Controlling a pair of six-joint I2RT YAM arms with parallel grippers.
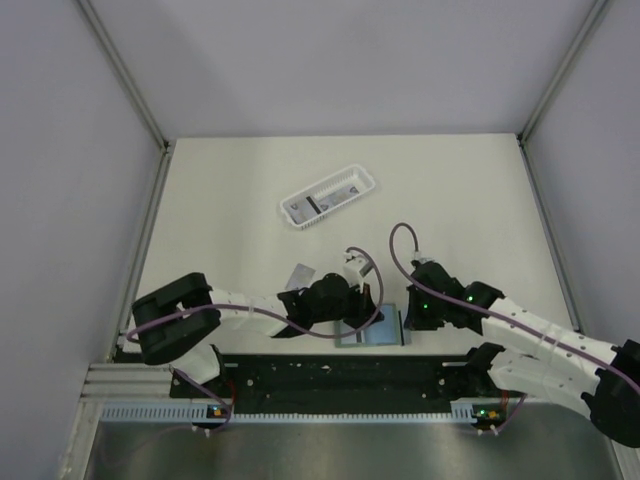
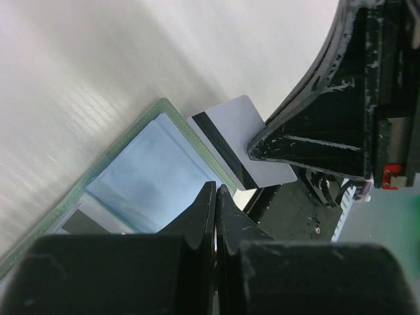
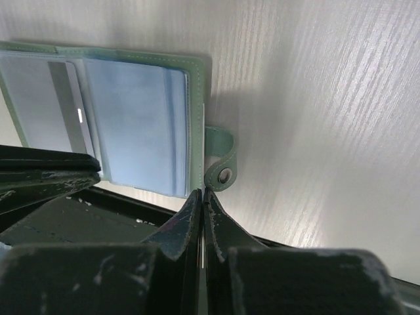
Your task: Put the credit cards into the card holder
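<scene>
The green card holder (image 3: pixel 195 85) lies spread out near the table's front edge. One half has a bluish clear sleeve (image 3: pixel 134 125); a grey card with a dark stripe (image 3: pixel 39 105) is in the other. My right gripper, beside the holder's right edge, is shut on a grey, black-striped card, seen edge-on as a thin line in the right wrist view. My left gripper is shut over the blue sleeve, with nothing visible between its fingers. Whether its tips touch the sleeve I cannot tell.
A white basket (image 1: pixel 318 221) with cards stands toward the back. Another card (image 1: pixel 299 277) lies loose behind the left arm. The holder's snap strap (image 3: pixel 223 172) sticks out on its right side. Both arms are close together above the holder; the table's right side is bare.
</scene>
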